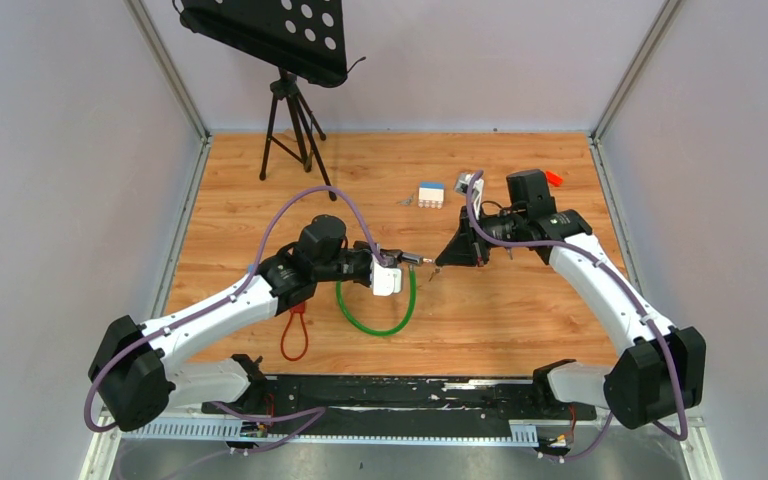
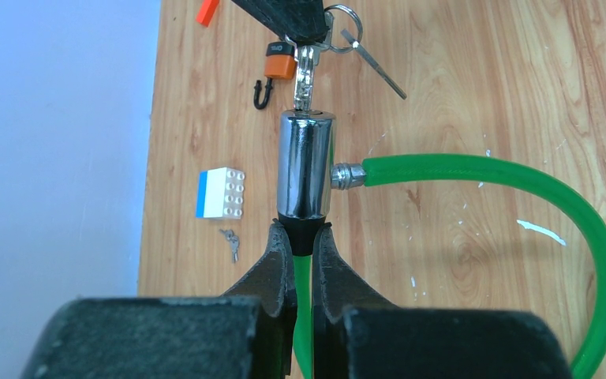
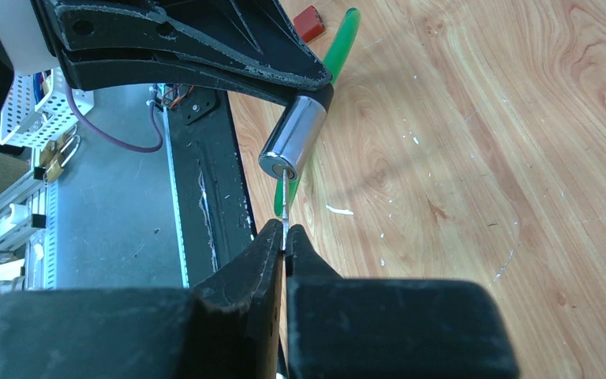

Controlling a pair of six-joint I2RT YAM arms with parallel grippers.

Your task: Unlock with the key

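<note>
A chrome cylinder lock (image 2: 306, 162) with a green cable (image 2: 481, 168) stands upright in the left wrist view. My left gripper is shut on the black end of this lock. A silver key (image 2: 304, 79) meets the lock's end face, and my right gripper is shut on the key's head. In the right wrist view the key's blade (image 3: 286, 197) runs to the keyhole of the lock (image 3: 293, 138); how deep it sits is hard to tell. A second key (image 2: 379, 67) dangles from the key ring.
An orange padlock (image 2: 280, 63), a white-and-blue block (image 1: 431, 195) and small loose keys (image 2: 233, 243) lie on the far part of the table. A red looped lock (image 1: 298, 320) lies near the left arm. A black stand (image 1: 285, 90) rises at the back left. The front right tabletop is clear.
</note>
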